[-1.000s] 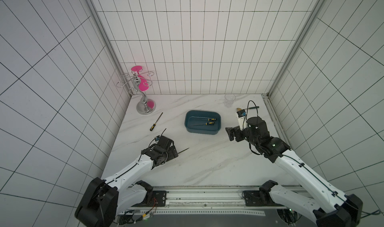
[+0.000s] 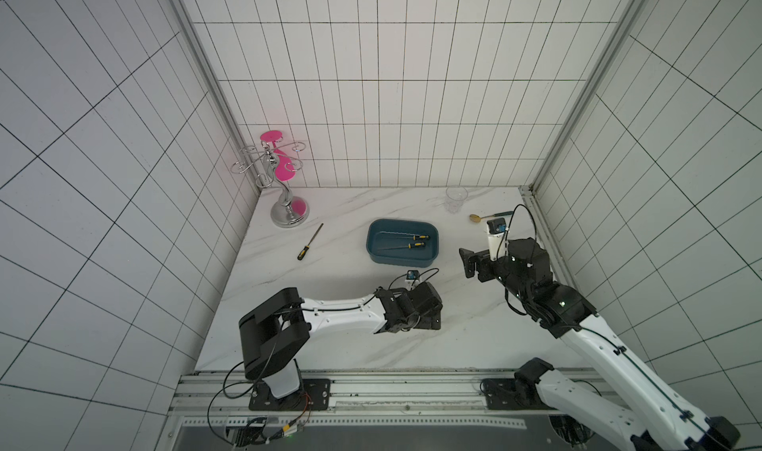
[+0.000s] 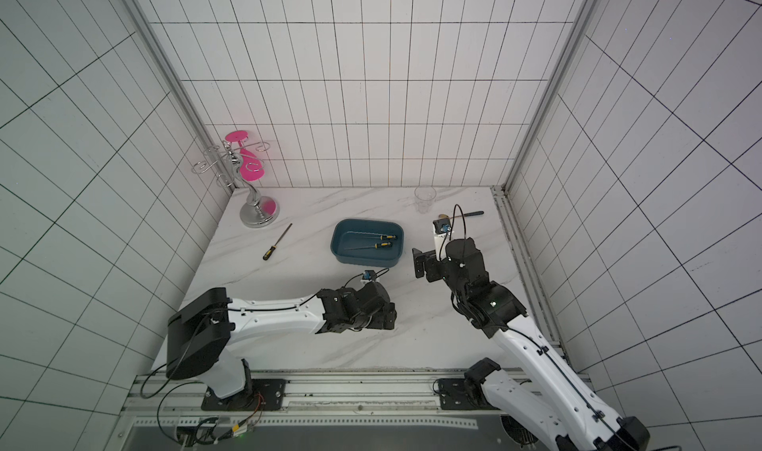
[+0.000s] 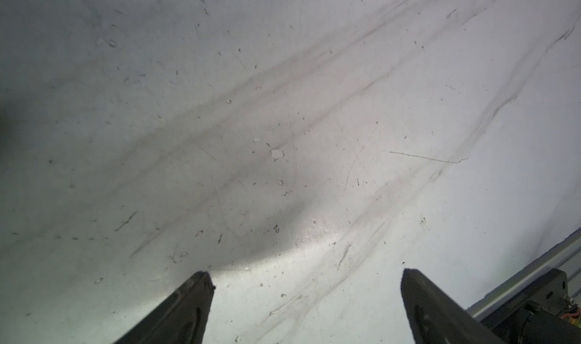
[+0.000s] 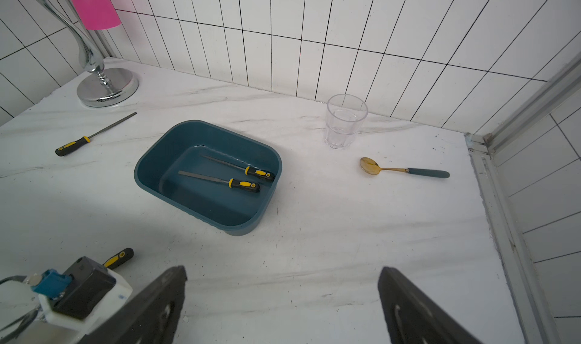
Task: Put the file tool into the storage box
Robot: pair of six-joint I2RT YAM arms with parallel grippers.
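Inside the teal storage box (image 2: 369, 248) lie two files with yellow-black handles, an upper file (image 5: 259, 173) and a lower file (image 5: 244, 184). Another file (image 2: 303, 253) rests on the table left of the box. One more black-yellow handle (image 5: 119, 258) shows beside the left arm in the right wrist view; the rest of it is hidden there. My left gripper hangs over bare table in front of the box, its fingers wide apart with nothing between them. Right of the box, my right gripper is open and empty.
A chrome stand with pink parts (image 2: 287, 211) occupies the back left. A clear cup (image 5: 346, 120) and a spoon with a dark handle (image 5: 428, 173) are at the back right. Bare table lies between the box and my right gripper.
My left gripper has swept right across the front of the table, and the file tip seen beside it earlier is out of sight in the top left view. The right arm has shifted slightly right.
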